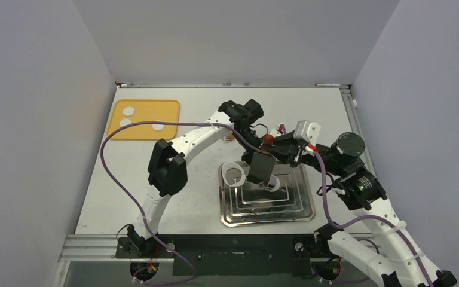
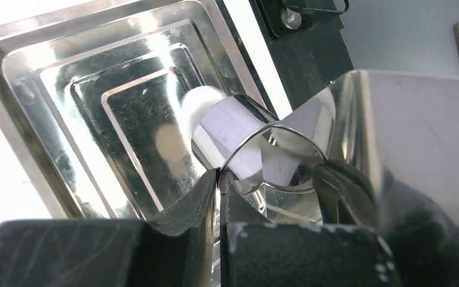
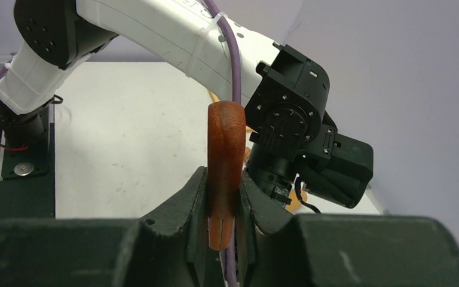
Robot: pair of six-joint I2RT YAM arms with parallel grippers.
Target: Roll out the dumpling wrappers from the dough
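Observation:
My left gripper is shut on the thin rim of a shiny metal ring cutter [image 2: 227, 128], tilted above the steel tray [image 1: 233, 220]. A blurred white round piece [image 2: 200, 101] shows at the cutter's far end; the top view has it as a white patch [image 1: 274, 185] beside the blade. My right gripper is shut on a brown wooden handle [image 3: 226, 137]. A broad metal blade [image 1: 261, 168] hangs just below that handle, covering most of the cutter from above. A white ring [image 1: 226, 179] lies at the tray's far left.
A yellow board [image 1: 149, 107] with several white rounds sits at the far left. Part of a wooden tool [image 1: 229, 138] shows behind the left arm. Both arms stand close together over the tray's far side. The near left table area is clear.

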